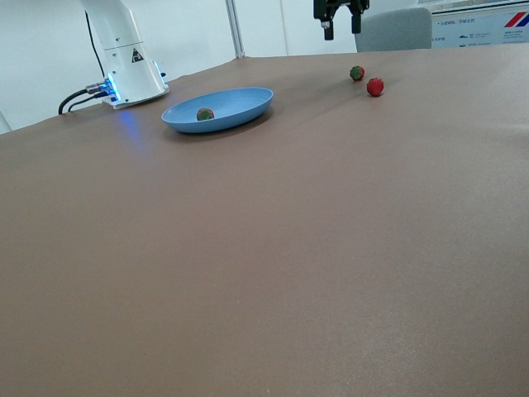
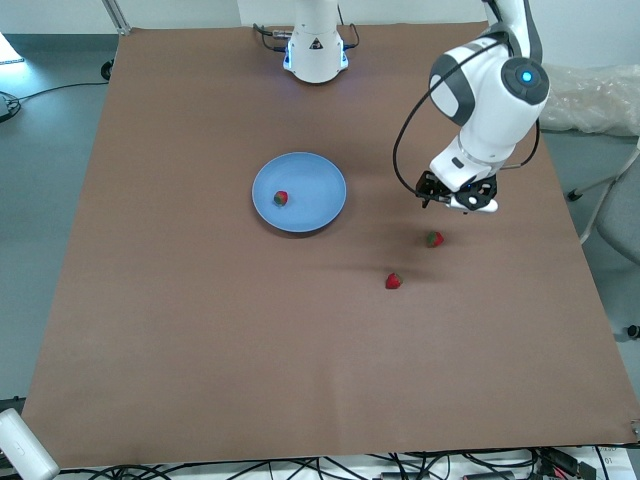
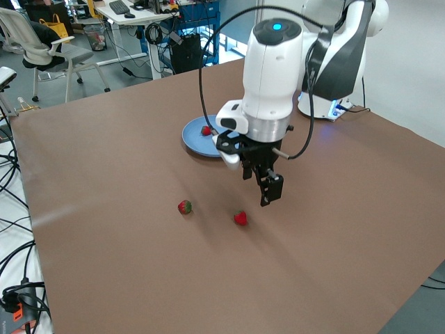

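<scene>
My gripper (image 1: 340, 26) hangs above the table at the right of the blue plate, its two black fingers apart with nothing between them in the top view; in the left view it (image 2: 445, 200) is at the table's right. A strawberry (image 2: 281, 198) lies on the blue plate (image 2: 310, 185). Two more strawberries lie on the brown table (image 2: 200, 330): one (image 2: 435, 239) just below and beside the gripper in the left view, the other (image 2: 394, 281) farther toward that view's front.
My white arm base (image 2: 316, 50) with cables stands at the back edge. A chair (image 2: 625, 215) is beside the table's right edge. The front and left of the tabletop are clear.
</scene>
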